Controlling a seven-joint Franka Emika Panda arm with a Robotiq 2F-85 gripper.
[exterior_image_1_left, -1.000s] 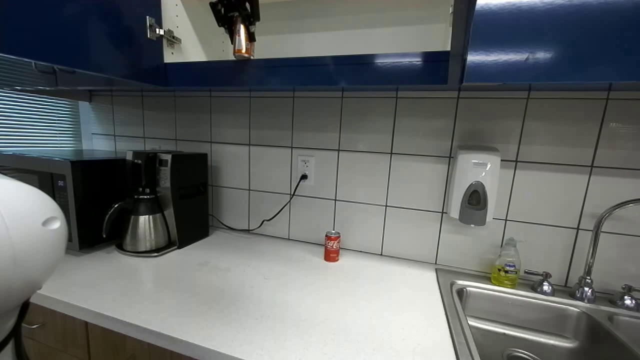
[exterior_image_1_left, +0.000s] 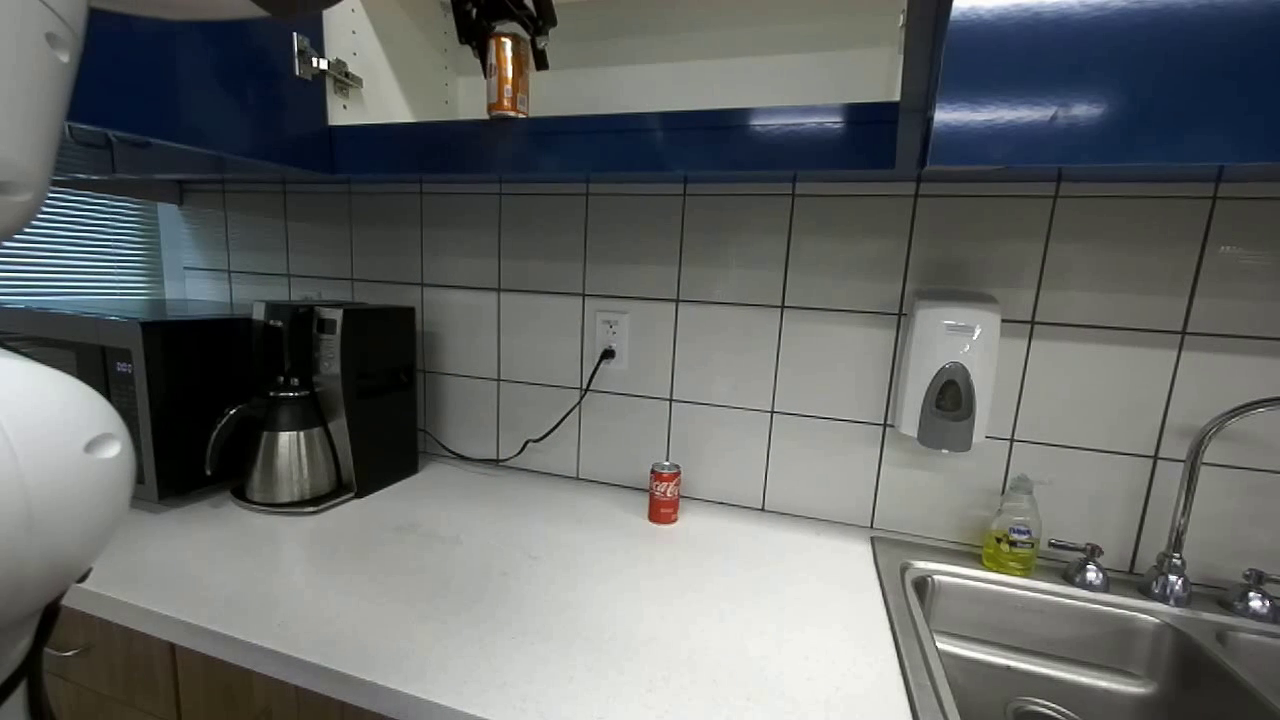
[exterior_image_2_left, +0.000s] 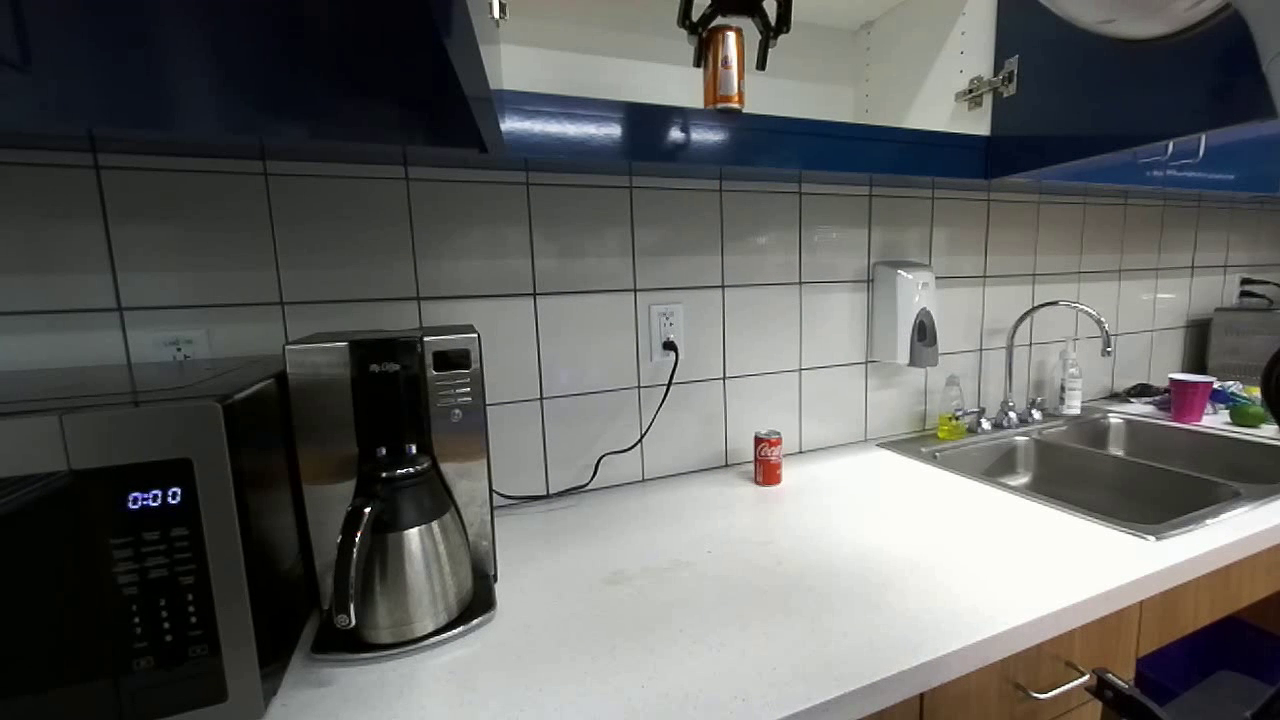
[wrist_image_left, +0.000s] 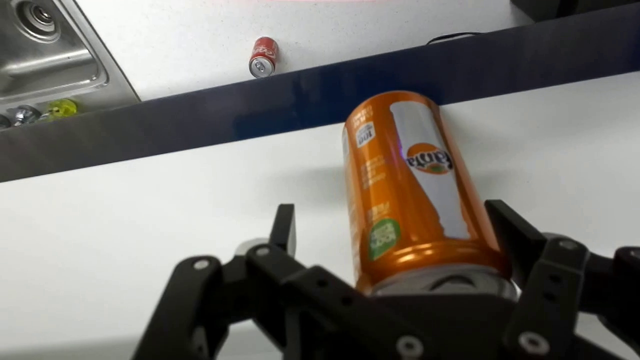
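An orange Fanta can (wrist_image_left: 408, 180) stands upright on the cabinet shelf, close to its front edge. My gripper reaches down around the can's top with its fingers open. In the wrist view the can lies near the right finger (wrist_image_left: 516, 237), while a clear gap separates it from the left finger (wrist_image_left: 285, 228). Exterior view 2 also has the orange can (exterior_image_2_left: 723, 70) between the spread fingers, nearer one of them. Down on the white counter, a red Coca-Cola can (exterior_image_1_left: 663, 493) stands upright near the tiled wall.
The open cabinet's blue front rail (exterior_image_1_left: 624, 142) runs below the shelf. A coffee maker (exterior_image_2_left: 396, 492) and a microwave (exterior_image_2_left: 132, 540) occupy one end of the counter. A sink (exterior_image_1_left: 1080, 636) with a dish soap bottle (exterior_image_1_left: 1014, 528) is at the other; mid-counter is clear.
The orange can and my gripper stand farther right along the shelf than one second ago. The can was tilted and is upright now. The red can has stayed put.
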